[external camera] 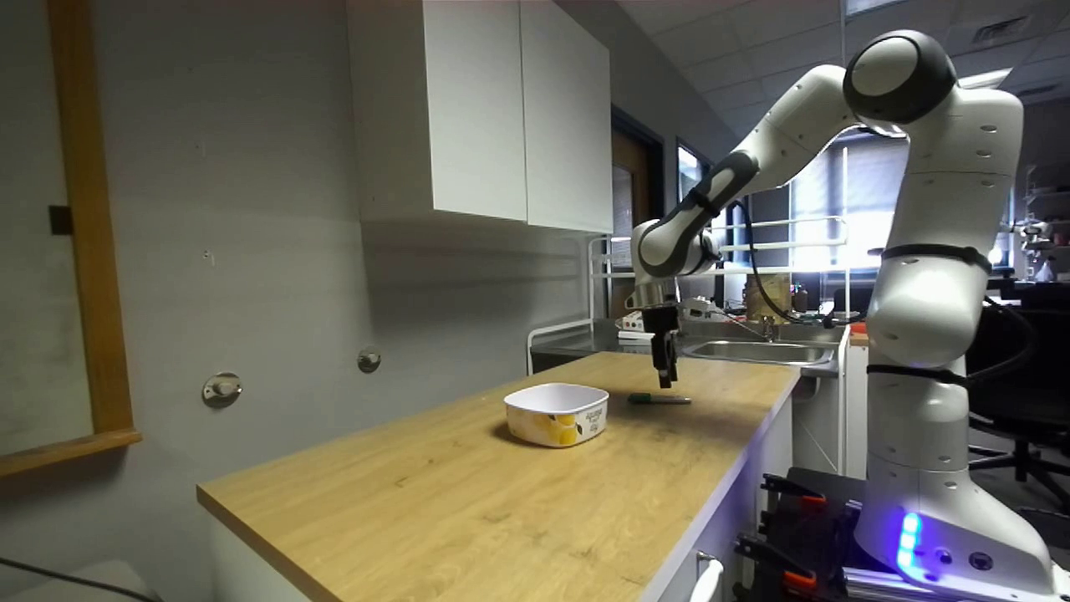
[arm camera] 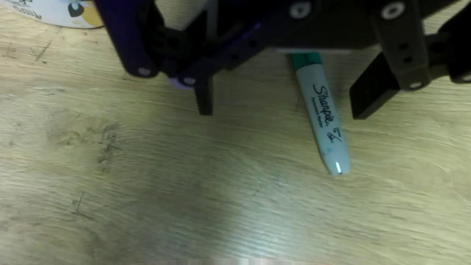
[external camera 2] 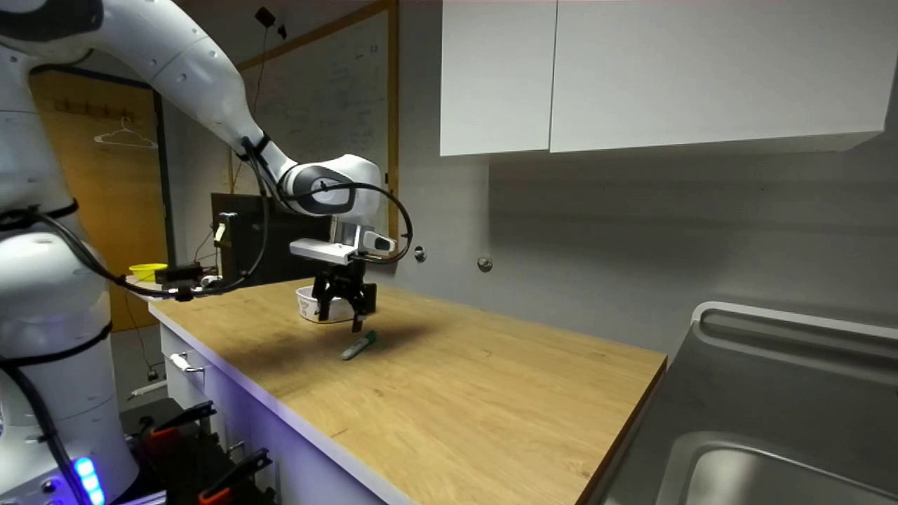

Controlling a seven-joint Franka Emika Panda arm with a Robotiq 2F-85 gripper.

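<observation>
A grey Sharpie marker with a green cap (arm camera: 321,117) lies flat on the wooden counter. My gripper is open above it, with the marker between the two fingers as seen from the wrist, closer to the right one; nothing is held. The cap's far end is hidden behind the gripper body in that view. Exterior view 1 has the gripper (external camera: 664,380) just over the marker (external camera: 659,398). From the other side, the fingertips hang slightly above the marker (external camera 2: 359,345). A white bowl with a lemon pattern (external camera: 557,415) stands upright beside the marker and looks empty inside where visible.
The wooden counter (external camera: 431,502) is bare around the bowl and marker. White cabinets (external camera: 481,110) hang on the wall above. At one end of the counter is a metal sink (external camera: 762,351) with a white rack frame (external camera: 592,291).
</observation>
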